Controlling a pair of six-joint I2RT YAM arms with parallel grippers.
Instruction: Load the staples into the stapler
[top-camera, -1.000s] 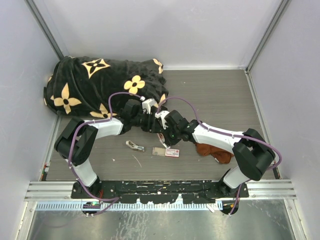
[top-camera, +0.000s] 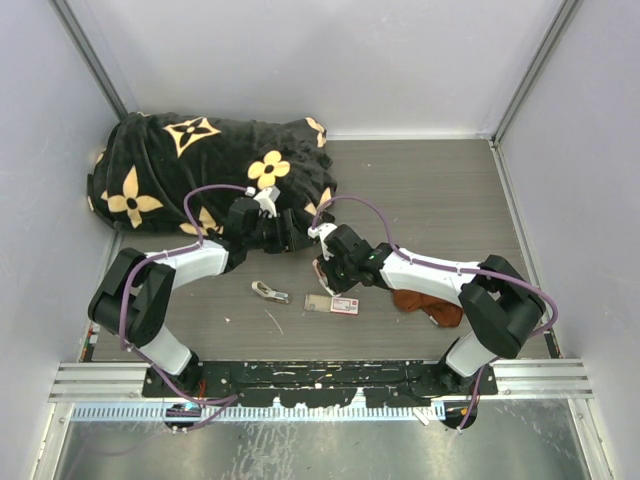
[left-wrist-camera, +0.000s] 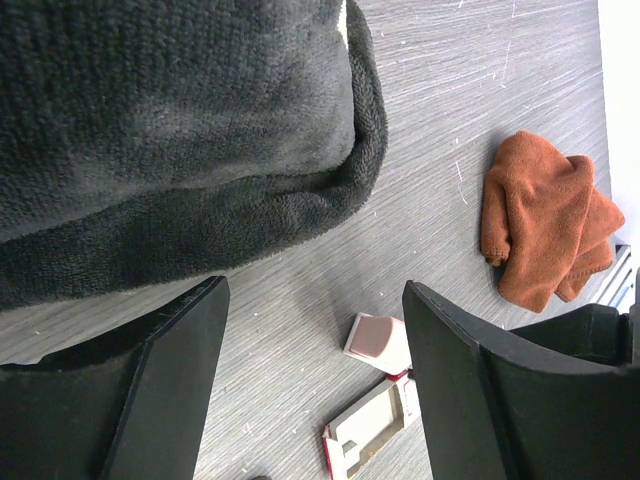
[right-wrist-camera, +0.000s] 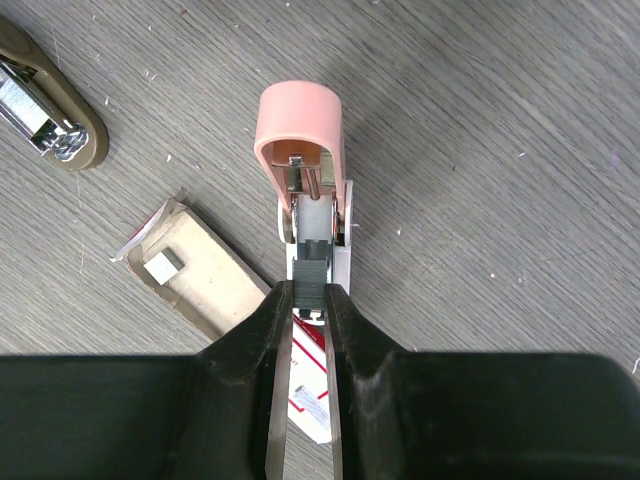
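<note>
The pink and white stapler (right-wrist-camera: 300, 125) stands open in the right wrist view, its metal channel pointing toward my right gripper. That gripper is shut on a short dark grey staple strip (right-wrist-camera: 310, 270), which lies at the channel; whether it is fully seated cannot be made out. In the left wrist view, the stapler's pink end (left-wrist-camera: 376, 338) shows beside one finger. My left gripper is open, with nothing between its fingers, and hangs near the blanket, left of the stapler in the top view.
An open staple box (right-wrist-camera: 215, 270) with a small white piece inside lies beside the stapler. Nearby is a brown stapler (top-camera: 270, 292). A black flowered blanket (top-camera: 220, 165) fills the back left; a brown cloth (top-camera: 427, 307) lies right. The back right tabletop is clear.
My left gripper has drawn away to the left from the stapler and the right gripper. The right arm has hardly shifted, staying at the stapler.
</note>
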